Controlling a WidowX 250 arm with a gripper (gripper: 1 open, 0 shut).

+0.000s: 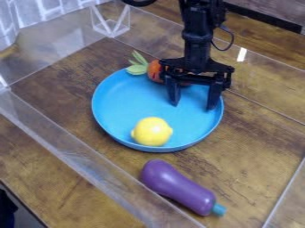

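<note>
My gripper [195, 89] is low over the back right of a blue plate [125, 107], open, its dark fingers spread at the plate's right side. An orange carrot toy with green leaves [154, 71] lies at the plate's back rim, just left of my gripper and partly hidden by it. A yellow lemon [152, 131] sits in the front of the plate. A purple eggplant toy [176, 185] with a teal tip lies on the wooden table in front of the plate.
The wooden table [66, 80] is clear to the left and right of the plate. A clear rim or panel edge runs along the left and front left. A small clear object [109, 25] stands at the back left.
</note>
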